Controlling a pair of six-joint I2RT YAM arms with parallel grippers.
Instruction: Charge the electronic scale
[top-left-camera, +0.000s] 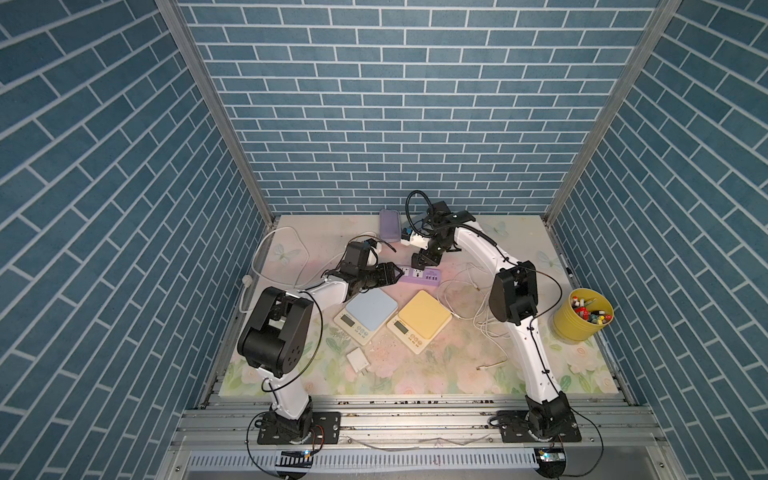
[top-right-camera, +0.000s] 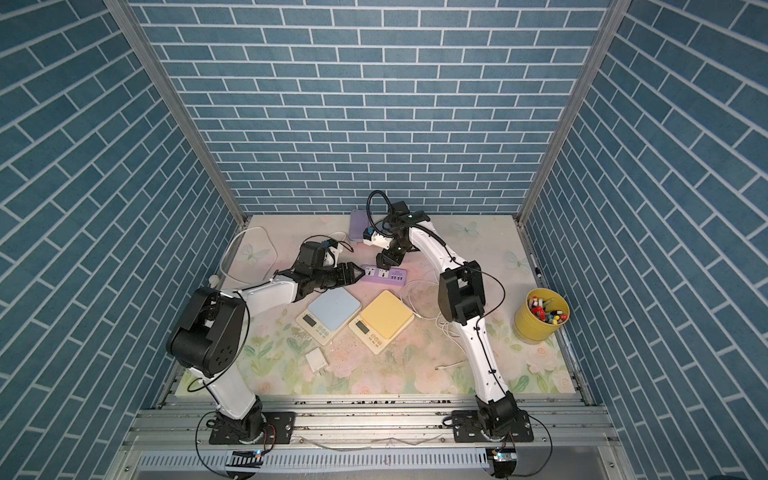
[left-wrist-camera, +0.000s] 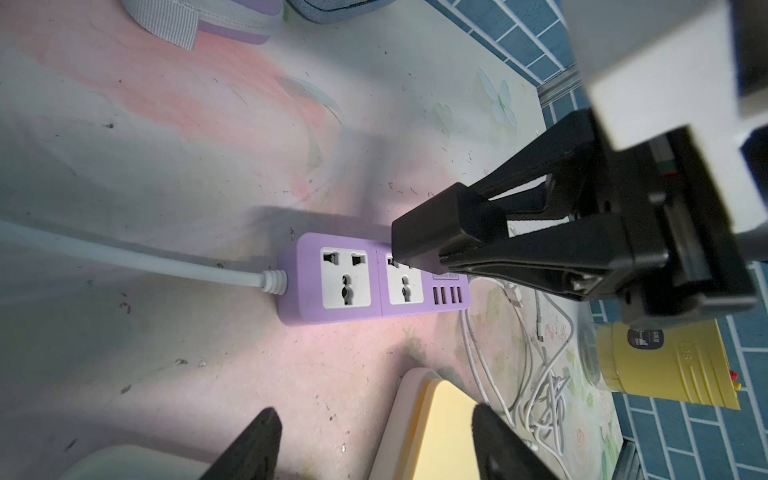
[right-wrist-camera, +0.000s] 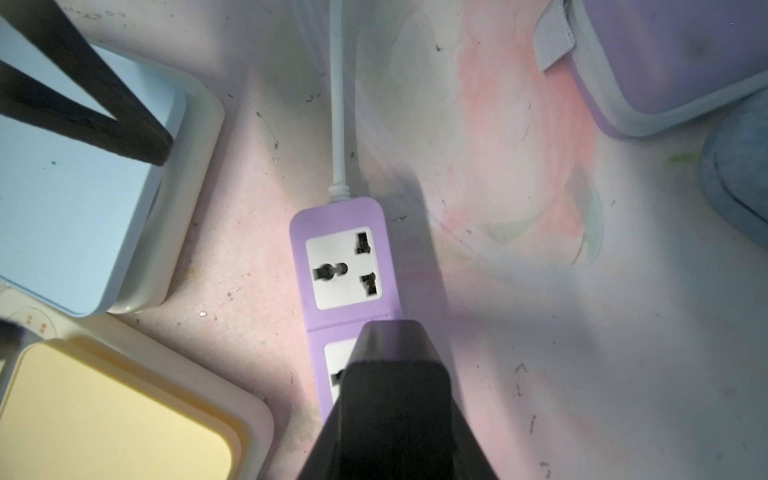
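Two electronic scales lie side by side, one with a blue top (top-left-camera: 372, 308) and one with a yellow top (top-left-camera: 426, 314). Behind them is a purple power strip (left-wrist-camera: 336, 316), its visible sockets empty in the left wrist view. A white charger block (top-left-camera: 357, 361) rests in front of the scales. My left gripper is open near the strip's cord end, its fingers apart with nothing seen between them. Over the strip's second socket hangs my right gripper, holding a black plug adapter between its fingertips.
White cables (top-left-camera: 484, 320) lie tangled right of the yellow scale. A yellow bucket (top-left-camera: 577, 320) of small items stands at the far right. Behind the strip is a purple case (top-left-camera: 389, 225). The front right of the table is mostly clear.
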